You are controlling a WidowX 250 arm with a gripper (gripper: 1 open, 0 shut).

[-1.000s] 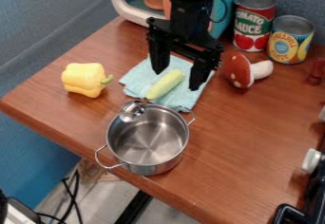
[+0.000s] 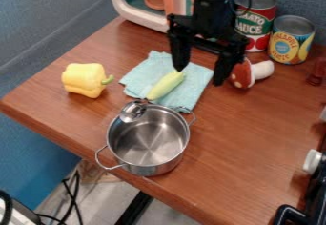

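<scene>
My black gripper [image 2: 199, 59] hangs over the back part of a light blue cloth [image 2: 185, 92], its two fingers spread apart and open. A pale yellow corn or similar long vegetable [image 2: 167, 84] lies on the cloth below and to the left of it. A yellow pepper [image 2: 84, 78] sits at the left. A steel pot [image 2: 151, 145] with a small metal utensil at its back rim stands in front of the cloth. A red mushroom [image 2: 246, 73] lies just right of the gripper.
Tomato can [image 2: 254, 30] and yellow can [image 2: 291, 44] stand at the back right, beside a teal-and-white box [image 2: 126, 0]. A black appliance [image 2: 303, 210] is at the front right. The table [image 2: 243, 153] is clear at centre right.
My gripper has risen slightly and shifted a little to the right, away from over the yellow vegetable. The objects on the table appear unmoved.
</scene>
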